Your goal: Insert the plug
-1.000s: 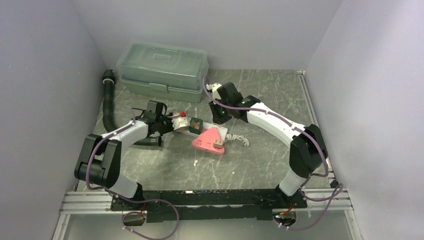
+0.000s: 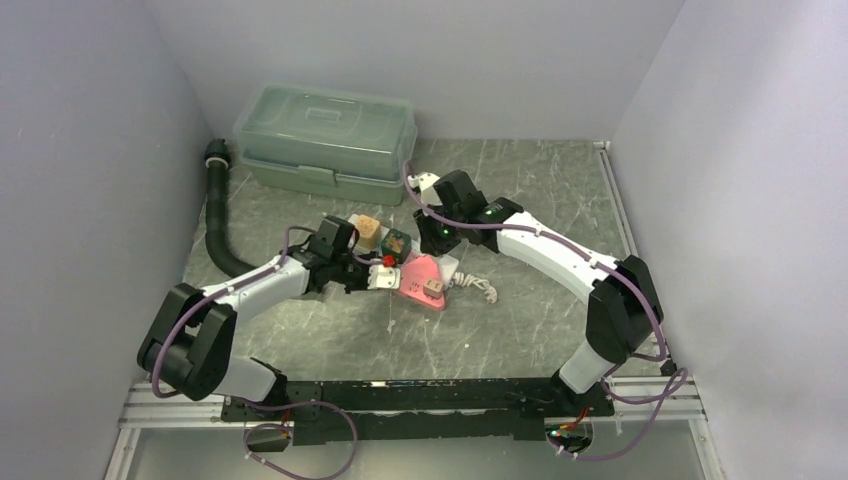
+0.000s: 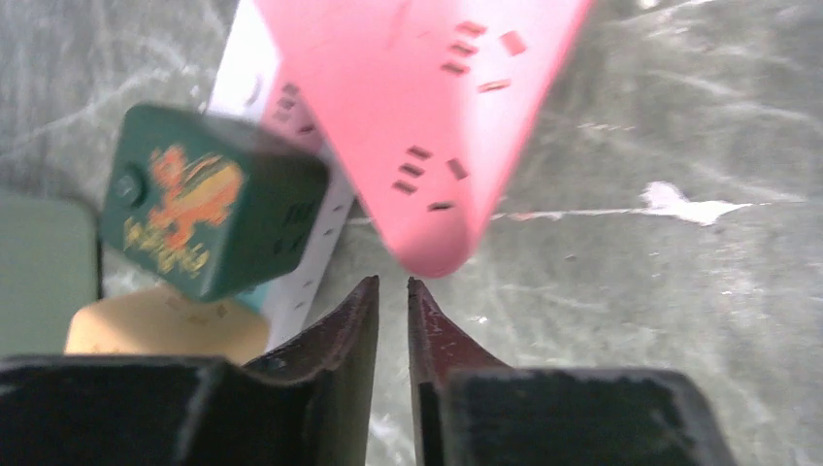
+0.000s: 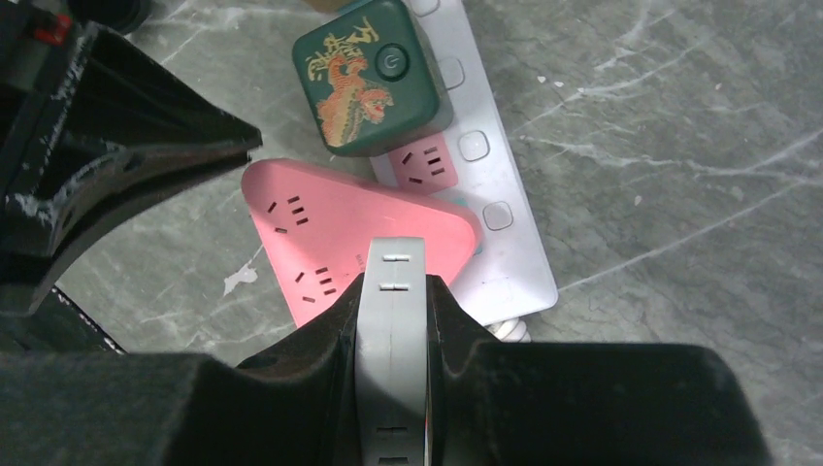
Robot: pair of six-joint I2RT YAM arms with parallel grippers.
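A pink triangular power strip [image 2: 420, 282] lies by the right end of a white strip [image 4: 514, 262]. Beside its left corner, my left gripper points down, its fingers slightly apart and empty. In the right wrist view, the left gripper's dark finger [image 4: 146, 165] reaches that pink corner. Above the white strip's right end hangs my right gripper. A pale slotted piece [image 4: 391, 340] shows between its fingers; whether they press on it, I cannot tell. A beige block [image 2: 433, 288] sits on the pink strip in the top view.
A green box with a dragon print [image 4: 374, 78] stands on the white strip, a yellowish block [image 2: 367, 232] behind it. A coiled white cord [image 2: 475, 283] lies to the right. A large green case [image 2: 325, 150] blocks the back left. The front is clear.
My left gripper has moved right to the pink strip's left corner, uncovering the yellowish block. The right arm has shifted slightly. The pink strip has moved a little.
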